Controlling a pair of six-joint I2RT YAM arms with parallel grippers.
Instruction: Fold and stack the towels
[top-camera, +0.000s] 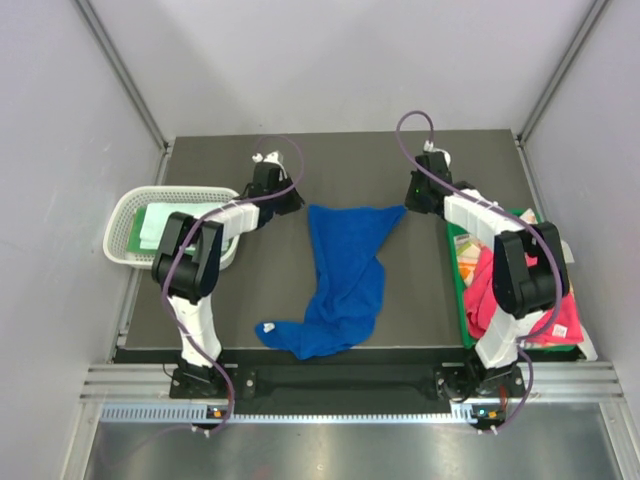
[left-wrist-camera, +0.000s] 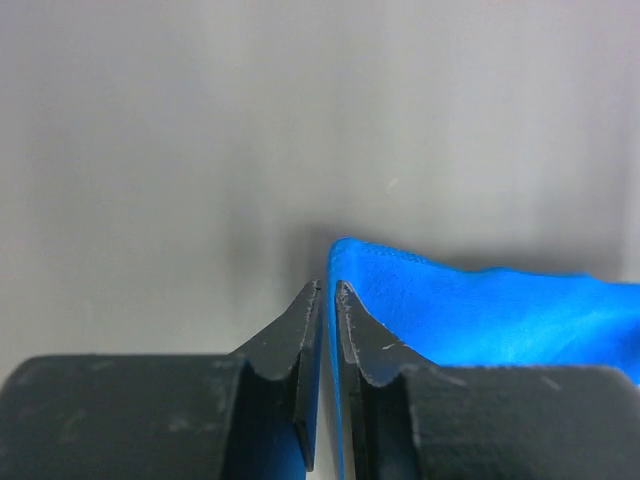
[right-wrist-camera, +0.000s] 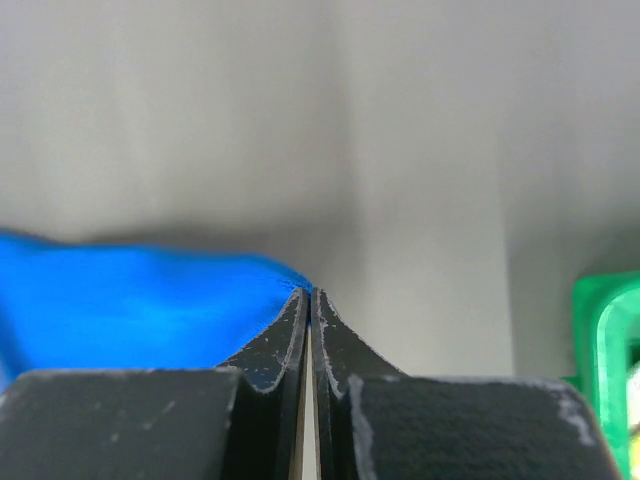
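A blue towel (top-camera: 345, 280) lies crumpled on the dark table, its far edge between my grippers. In the left wrist view its corner (left-wrist-camera: 365, 270) is just beyond my left gripper, whose fingertips are slightly apart; whether it touches the cloth is unclear. My right gripper is shut on the towel's other far corner (right-wrist-camera: 250, 290), at the upper right of the towel. A white basket (top-camera: 118, 230) at left holds folded white and green towels (top-camera: 168, 220).
A green bin (top-camera: 462, 310) at right holds pink and patterned towels (top-camera: 540, 320). The table behind the blue towel and on either side of it is bare.
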